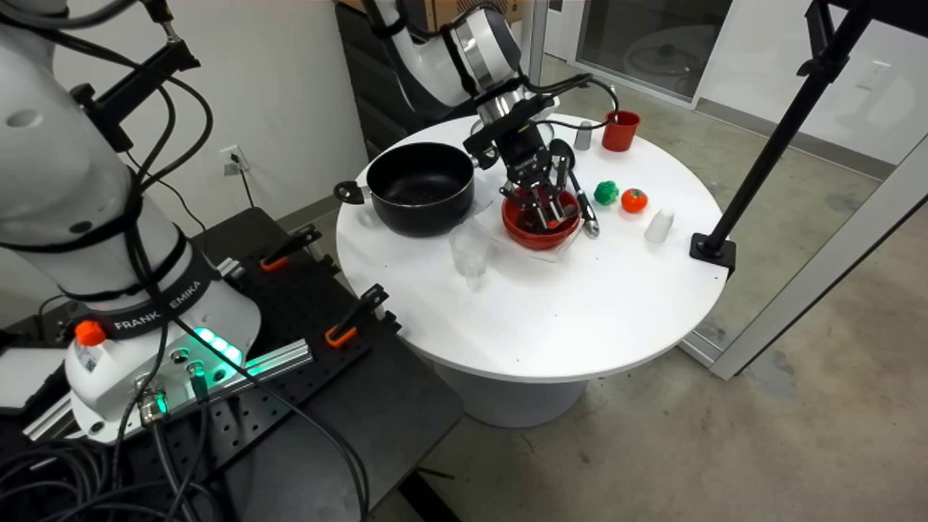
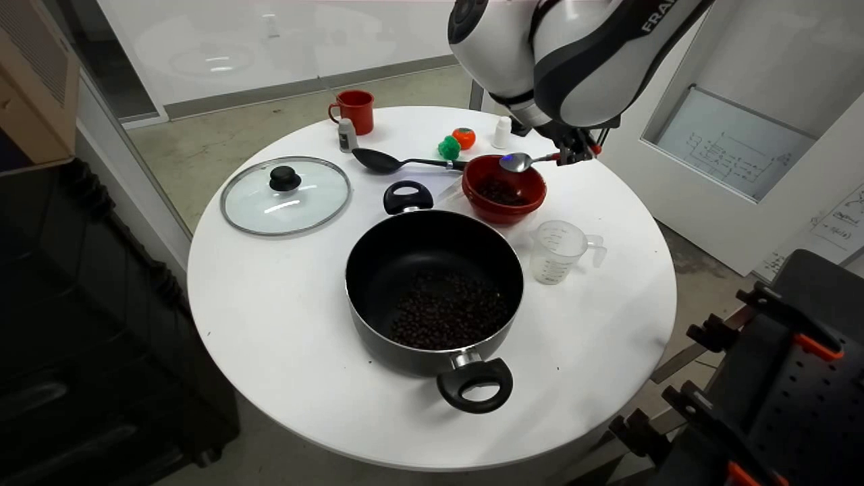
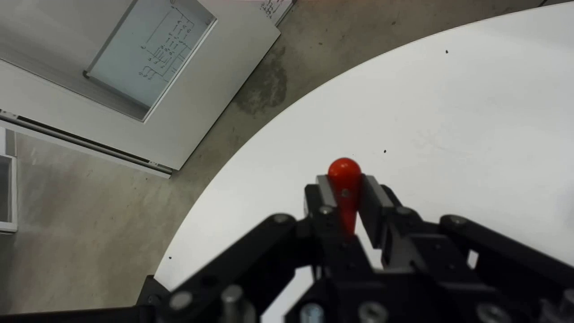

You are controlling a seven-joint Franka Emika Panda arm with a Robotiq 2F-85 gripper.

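Observation:
My gripper is shut on the red handle of a spoon, as the wrist view shows. In exterior view 2 the spoon's silver bowl is over the red bowl, and the gripper is off to that bowl's right. Dark beans lie inside the red bowl. The black pot in front of it also has many dark beans across its bottom. Whether the spoon carries any beans cannot be made out.
A clear measuring cup stands right of the pot. A glass lid, black ladle, red mug, grey shaker, green piece, tomato and white shaker surround the bowl. The table's front is clear.

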